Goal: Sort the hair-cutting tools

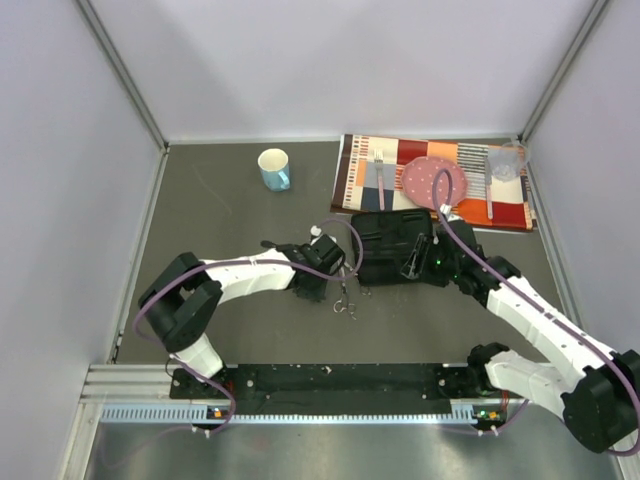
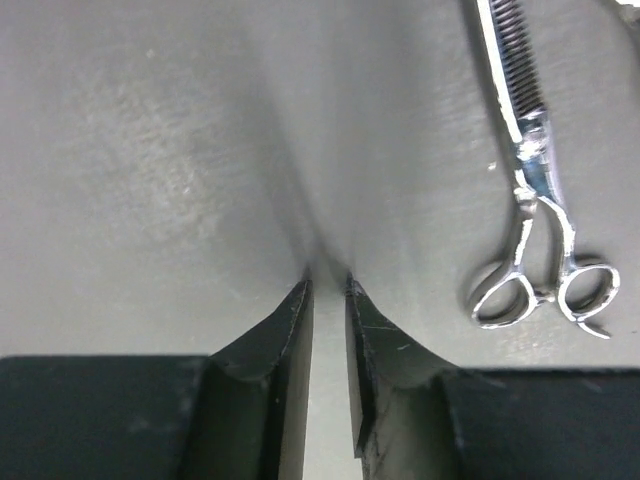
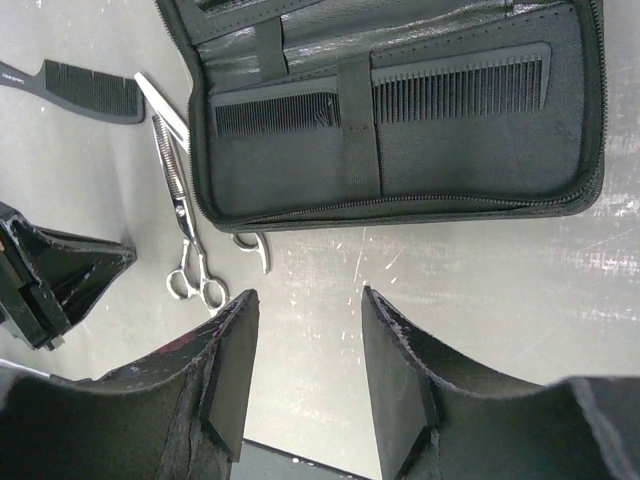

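Observation:
The black zip case (image 3: pixel 480 165) lies open, a comb (image 3: pixel 465 85) under its strap. Left of it lie silver thinning scissors (image 2: pixel 535 165) on the bare table. A bright blade (image 3: pixel 160 108) and a small finger hook (image 3: pixel 262 252) show at the case's edge; the part between is hidden. Another black comb (image 3: pixel 88 90) rests on the table at far left. In the left wrist view my left gripper is slightly open, nothing between its fingers, the scissors to its right. My right gripper stands open and empty near the case's front edge.
A blue mug (image 1: pixel 274 170) stands at the back. Behind the case lies a patterned placemat (image 1: pixel 350 185) bearing a fork (image 1: pixel 380 180), a pink plate (image 1: pixel 434 182) and a knife (image 1: pixel 489 190). A clear glass (image 1: pixel 507 162) is at its right. The front left table is bare.

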